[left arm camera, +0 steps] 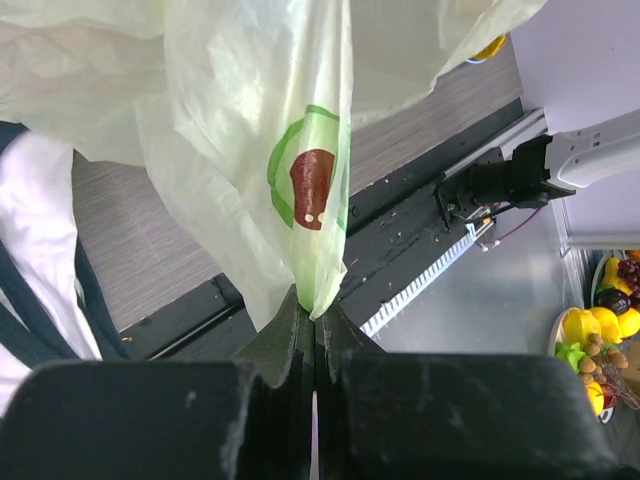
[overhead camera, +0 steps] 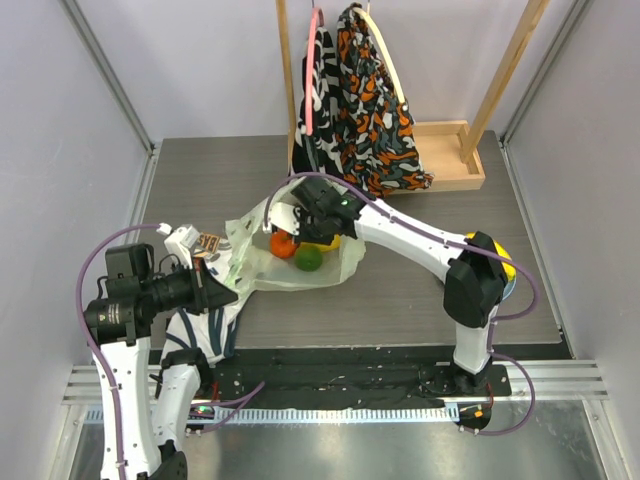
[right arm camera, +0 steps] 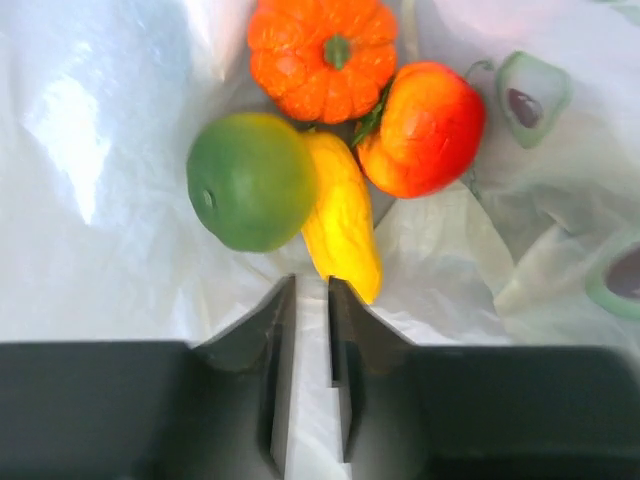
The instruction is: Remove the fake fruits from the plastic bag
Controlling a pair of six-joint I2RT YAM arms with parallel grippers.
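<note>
The plastic bag (overhead camera: pixel 270 265) lies spread open mid-table. My left gripper is shut on the bag's edge at the left. My right gripper hangs over the bag's inside, fingers slightly apart, nothing seen between them. Beneath it in the right wrist view lie an orange pumpkin (right arm camera: pixel 315 75), a red-orange fruit (right arm camera: pixel 420 135), a green fruit (right arm camera: pixel 245 180) and a yellow elongated fruit (right arm camera: pixel 340 210).
Bananas (overhead camera: pixel 500 255) sit in a blue bowl at the right, partly behind my right arm. A striped cloth (overhead camera: pixel 200 335) lies at the left; patterned bags (overhead camera: pixel 370 110) hang at the back.
</note>
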